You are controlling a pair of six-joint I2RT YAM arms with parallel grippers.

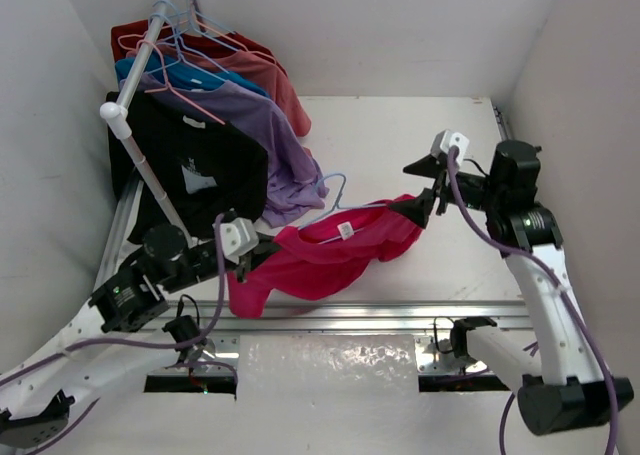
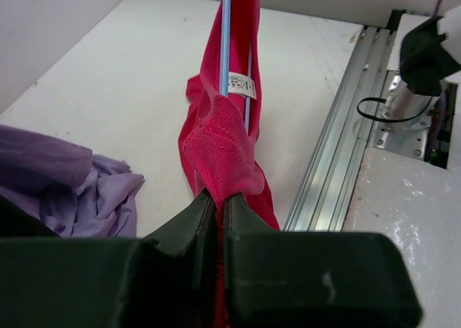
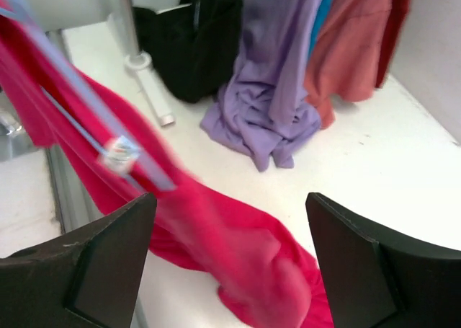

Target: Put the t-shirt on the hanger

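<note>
The pink t-shirt hangs above the table with a blue hanger running through its neck opening, its hook pointing up in the top view. My left gripper is shut on the bunched pink cloth at one shoulder, beside the hanger's end. At the other shoulder, my right gripper is spread, its fingers apart. In the right wrist view the pink sleeve lies between and beyond the black fingers, blurred, and no finger is seen pressing on it. The white neck label faces up.
At the left, a white rack carries several shirts on hangers, the black shirt nearest and a purple shirt behind it. A metal rail lines the table's front edge. The white table is bare at the back right.
</note>
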